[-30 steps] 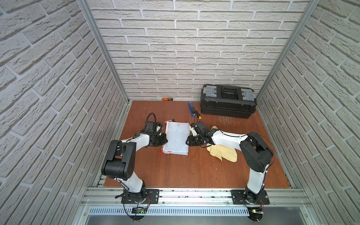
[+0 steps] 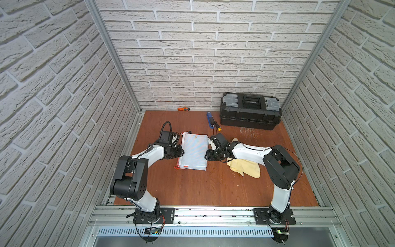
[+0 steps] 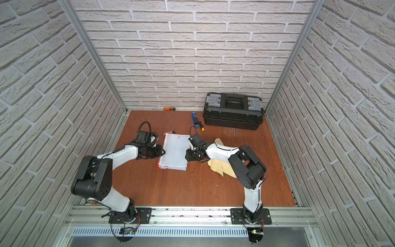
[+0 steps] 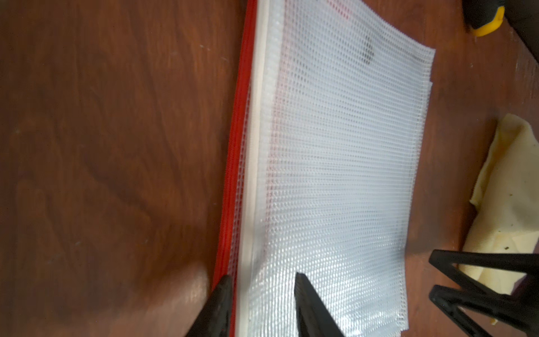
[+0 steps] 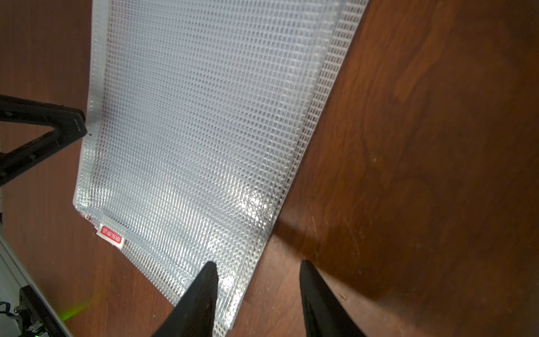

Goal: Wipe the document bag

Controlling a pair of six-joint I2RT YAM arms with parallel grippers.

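Observation:
A stack of white mesh document bags (image 2: 194, 150), with red edging showing beneath the white-edged top one, lies flat on the table between my two grippers. In the left wrist view, my left gripper is open over the stack's red and white left edge, the fingers apart with nothing gripped. In the right wrist view, my right gripper is also open, one finger above the stack's right border and the other over bare wood. A yellow cloth (image 2: 244, 166) lies crumpled to the right, partly under the right arm, and neither gripper touches it.
At the back right stands a black toolbox (image 2: 250, 111). A blue tool (image 2: 209, 119) and a yellow-tipped black tool (image 2: 217, 126) lie behind the stack, and an orange-handled screwdriver (image 2: 183, 109) at the back edge. The front of the table is clear.
My left gripper shifted slightly toward the back along the stack's left edge. The right arm and the stack look almost unmoved.

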